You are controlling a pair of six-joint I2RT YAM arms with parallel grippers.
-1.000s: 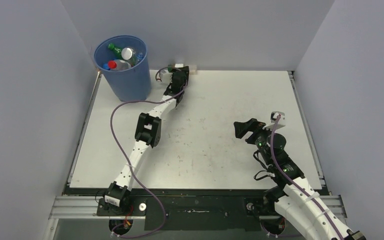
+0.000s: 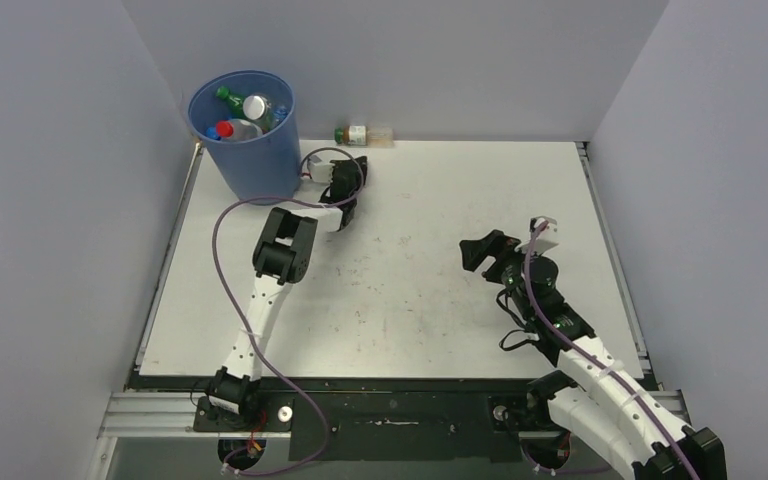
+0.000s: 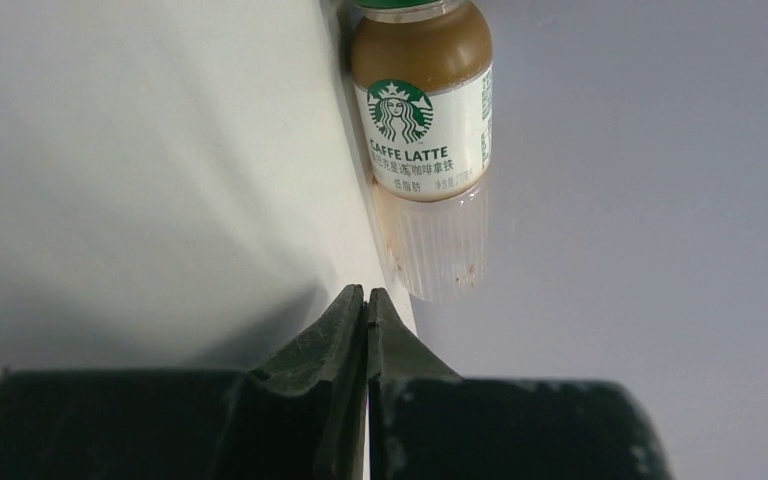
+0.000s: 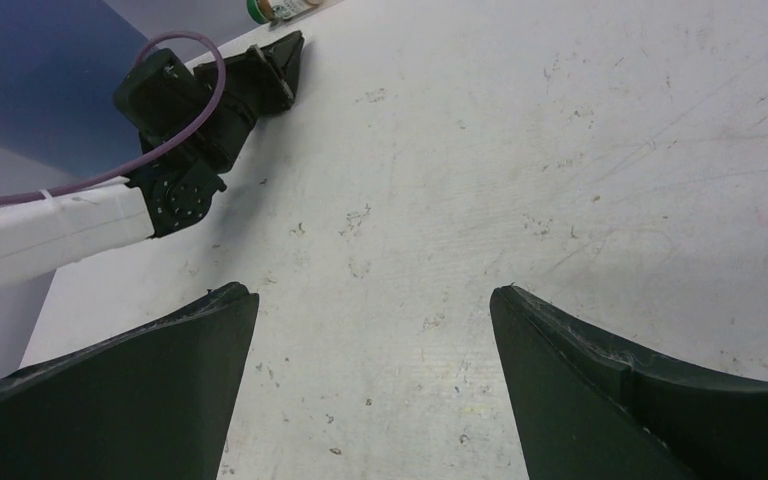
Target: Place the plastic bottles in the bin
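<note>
A Starbucks latte bottle (image 2: 365, 135) lies along the back edge of the table; in the left wrist view the bottle (image 3: 425, 130) is just beyond my left gripper, whose fingertips are shut together with nothing visible between them. The blue bin (image 2: 260, 165) at the back left holds several bottles, with green, red and white caps or parts showing. My right gripper (image 2: 476, 254) stands open and empty over the right side of the table.
The white table (image 2: 420, 200) is bare across its middle and back right. Grey walls border the back and sides. Purple cables loop over both arms.
My left gripper has drawn back from the bottle toward the front and left, uncovering more of it. The right arm has shifted slightly left and up in the top view.
</note>
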